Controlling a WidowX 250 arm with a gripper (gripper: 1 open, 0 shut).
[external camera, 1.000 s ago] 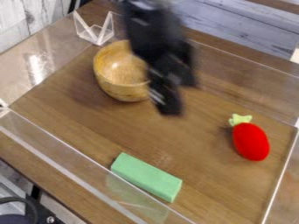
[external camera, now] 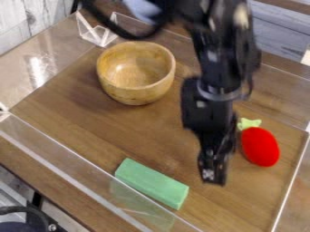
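My gripper [external camera: 206,168], dark and motion-blurred, hangs over the wooden board right of centre, open, with nothing clearly between its fingers. A red strawberry-like toy [external camera: 260,147] with a green top lies just to its right. A mint-green block [external camera: 150,185] lies at the front, left of and below the gripper. A wooden bowl [external camera: 129,83] sits at the back left.
The wooden board [external camera: 79,136] is clear at left and centre. Transparent side walls edge it at front left, and a clear bracket-like piece [external camera: 97,27] stands at the back left.
My gripper has moved right and down, from near the bowl to beside the red toy. The bowl, block and red toy have stayed put.
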